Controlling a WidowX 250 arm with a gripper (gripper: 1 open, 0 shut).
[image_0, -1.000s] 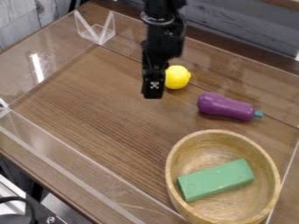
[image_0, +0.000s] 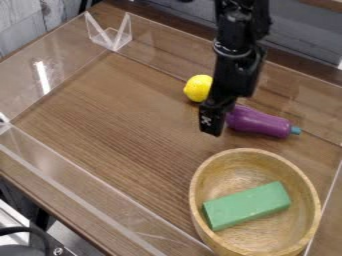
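Note:
My black gripper (image_0: 225, 118) is low over the table, open, just left of and partly over a purple eggplant-like object (image_0: 265, 124) with a teal tip. A yellow object (image_0: 198, 87) sits behind the gripper, to its left. A wooden bowl (image_0: 214, 234) at the lower right holds a green block (image_0: 246, 204).
The wooden table (image_0: 100, 130) is clear in the middle and left. A clear plastic item (image_0: 111, 30) stands at the back left. Low walls bound the back and left, and a dark cable lies at the bottom left.
My gripper has moved right, from left of the yellow object to beside the purple one. The other objects look unmoved.

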